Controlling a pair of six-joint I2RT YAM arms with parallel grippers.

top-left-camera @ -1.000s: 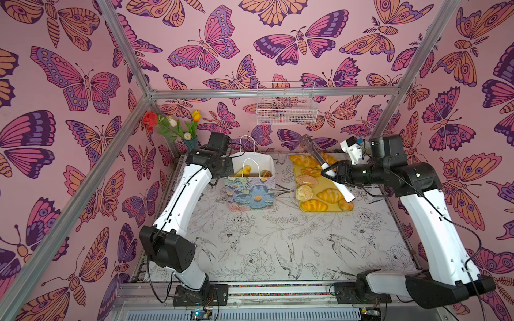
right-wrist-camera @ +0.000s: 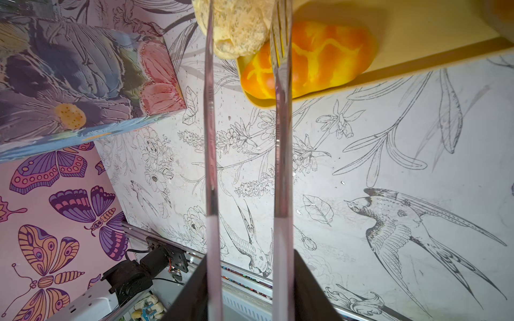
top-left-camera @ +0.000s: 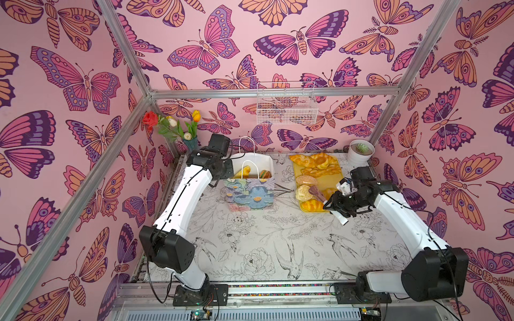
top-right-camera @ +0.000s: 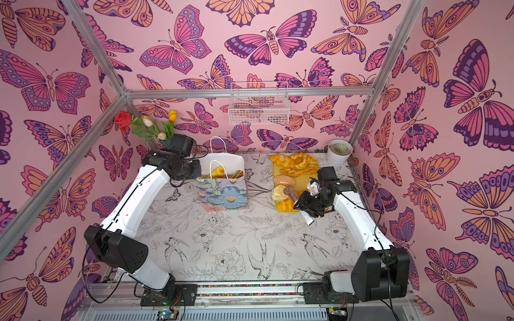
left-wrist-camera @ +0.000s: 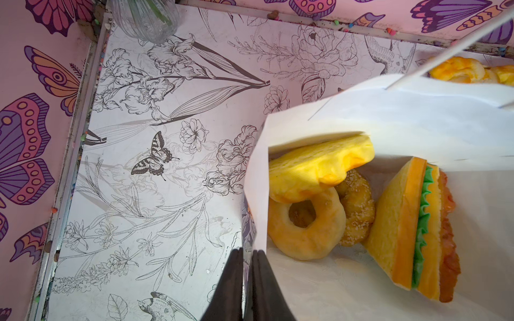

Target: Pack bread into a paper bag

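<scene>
The floral paper bag point(top-left-camera: 249, 195) stands left of centre, holding a yellow bread point(left-wrist-camera: 318, 163), a donut point(left-wrist-camera: 326, 230), a sesame roll and a sandwich point(left-wrist-camera: 399, 224). My left gripper is shut on the bag's left rim, which is between its fingers. The yellow tray point(right-wrist-camera: 433, 50) carries several breads. My right gripper is holding a pair of tongs, their tips part open over the tray's near-left corner, around or just above a pale crusty bun point(right-wrist-camera: 238, 26), beside an orange patterned bread point(right-wrist-camera: 332, 53). I cannot tell whether it grips the bun.
A potted plant point(top-left-camera: 359, 151) stands at the back right, a flower vase at the back left, and a wire basket point(top-left-camera: 286, 112) hangs on the back wall. The front of the table is clear.
The right arm has come down and forward from high over the tray to its near-left part. The left arm looks unmoved.
</scene>
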